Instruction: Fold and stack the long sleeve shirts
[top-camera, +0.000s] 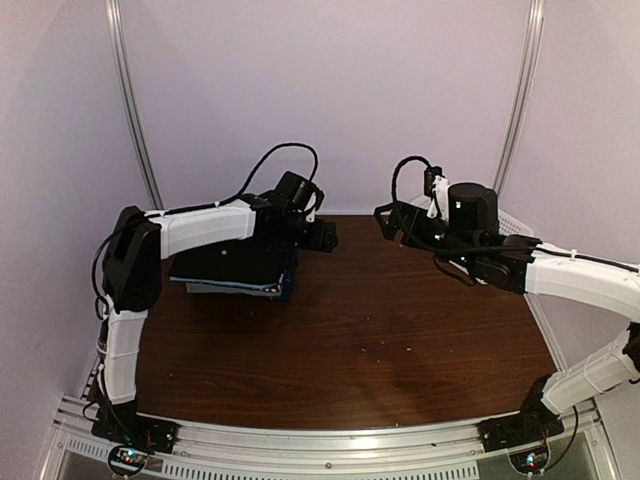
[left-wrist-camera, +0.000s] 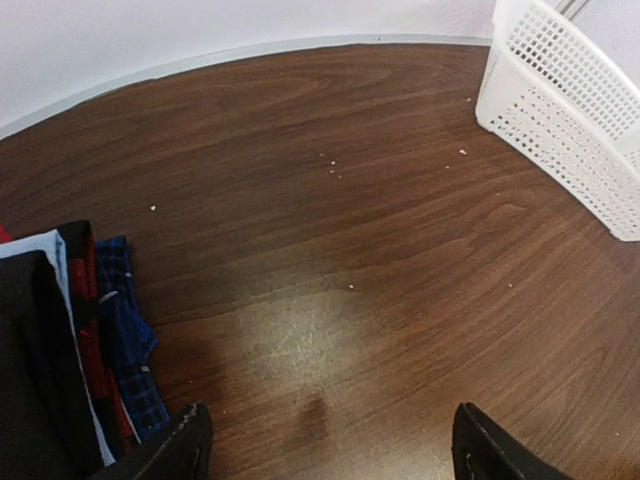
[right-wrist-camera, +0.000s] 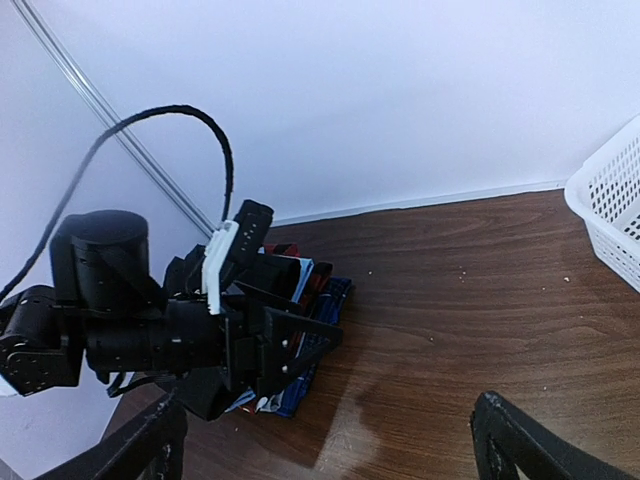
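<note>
A stack of folded shirts (top-camera: 230, 264) lies at the left of the table, a black one on top with light blue, red-and-black and blue plaid layers beneath. In the left wrist view only the right edge of the black shirt (left-wrist-camera: 35, 370) shows, with the blue plaid shirt (left-wrist-camera: 125, 330) below it. My left gripper is open over bare wood, just right of the stack, its fingers wide apart and empty. Towards the right side, my right gripper also stands open above the table, holding nothing. The left arm hides part of the stack.
A white perforated basket (left-wrist-camera: 560, 110) stands at the back right, partly behind the right arm in the top view. The table's middle and front (top-camera: 340, 350) are bare apart from small specks. White walls enclose the sides and back.
</note>
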